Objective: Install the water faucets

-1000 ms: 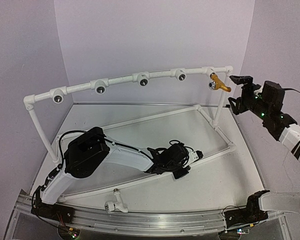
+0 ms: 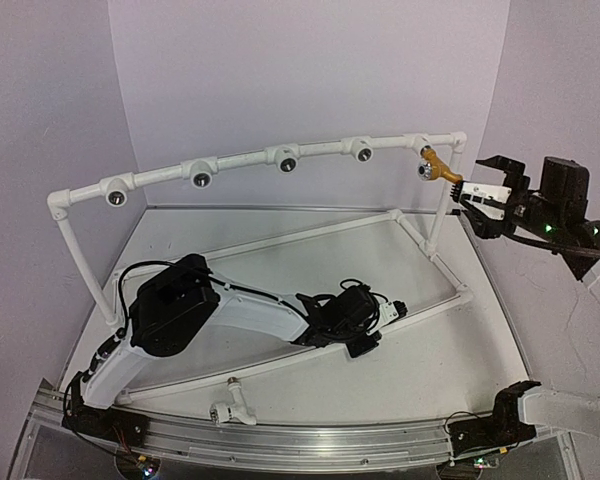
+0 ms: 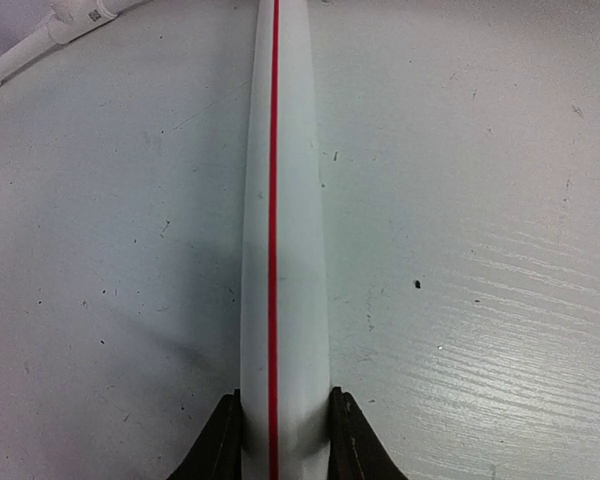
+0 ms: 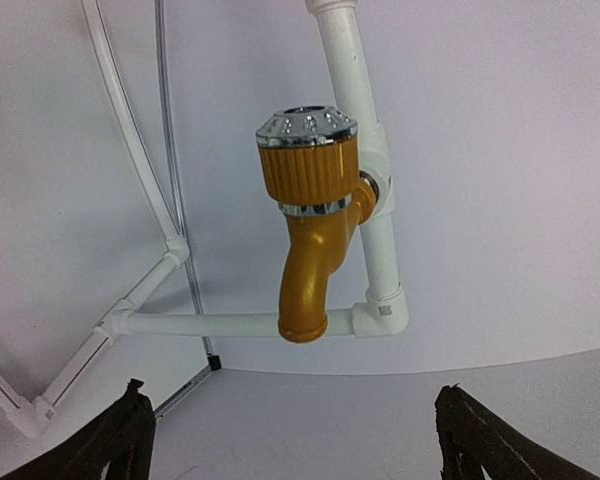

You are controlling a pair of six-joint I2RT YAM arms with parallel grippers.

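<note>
An orange faucet with a chrome cap (image 2: 437, 167) sits in the rightmost fitting of the raised white pipe rail (image 2: 240, 160); close up it is (image 4: 315, 240), spout downward. My right gripper (image 2: 470, 200) is open just short of it, nothing between the fingers. My left gripper is shut on a white pipe with a red stripe (image 3: 280, 200), lying at the front of the base frame in the top view. Four other fittings along the rail have no faucet in them.
A loose white pipe fitting (image 2: 235, 410) lies at the front edge near the metal rail (image 2: 310, 438). Walls enclose the back and sides. The left arm lies across the middle of the base frame.
The right gripper has turned and moved closer to the orange faucet from the right. The left arm is unmoved, and so is the faucet.
</note>
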